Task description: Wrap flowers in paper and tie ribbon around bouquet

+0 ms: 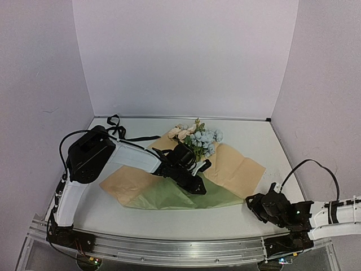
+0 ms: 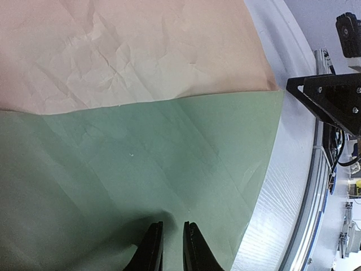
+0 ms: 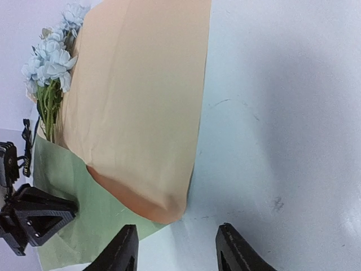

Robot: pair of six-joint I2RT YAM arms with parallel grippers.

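Note:
The bouquet of pale blue flowers (image 1: 206, 138) and peach flowers (image 1: 183, 132) lies at the back of the wrapping, its stems running forward under the green flap. The wrapping is tan paper (image 1: 234, 167) with green paper (image 1: 169, 195) folded over its front. My left gripper (image 1: 198, 189) is low over the green flap. In the left wrist view its fingers (image 2: 151, 245) stand slightly apart, with only green paper visible in the narrow gap. At the wrapping's right corner is my right gripper, wide open with nothing between its fingers.
A black ribbon (image 1: 135, 138) lies on the white table at the back left, partly behind the left arm. Bare table (image 3: 282, 135) shows to the right of the paper. A metal rail (image 1: 180, 243) runs along the front edge.

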